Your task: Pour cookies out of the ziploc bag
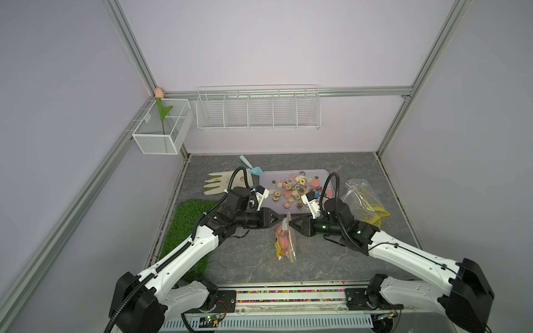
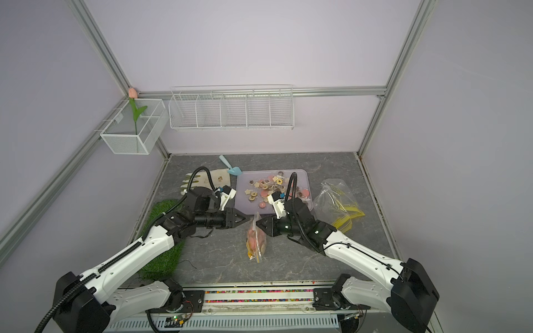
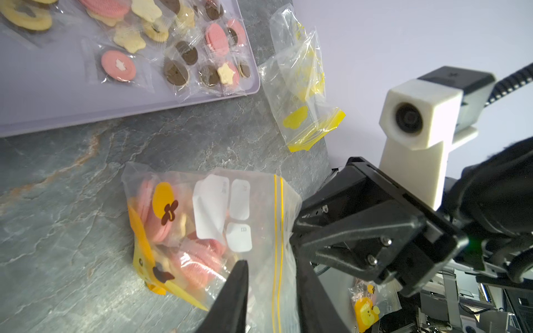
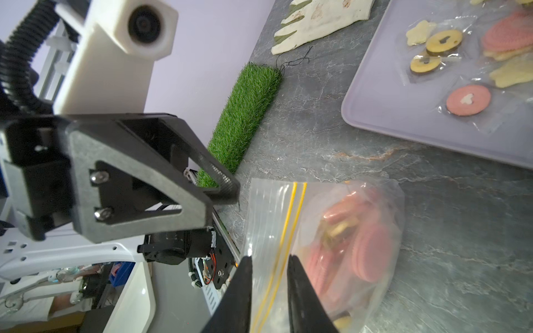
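A clear ziploc bag (image 1: 282, 243) with yellow seal lines and pink wrapped cookies inside sits upright over the table, between the two grippers. My left gripper is part open, its fingertips apart, with the seal lines visible through the gap. My right gripper is likewise part open; the seal end of the ziploc bag (image 4: 333, 244) shows behind and between its fingers. In the left wrist view the right fingers reach the bag's edge. Whether either gripper pinches the plastic is not clear. The lavender tray (image 3: 50, 105) lies just beyond.
Several wrapped cookies (image 1: 292, 187) lie on the tray. An empty-looking clear bag (image 1: 363, 201) is at the right. A glove (image 1: 221, 181), a blue trowel (image 1: 255, 170) and a grass mat (image 1: 186, 228) occupy the left side. The front table is clear.
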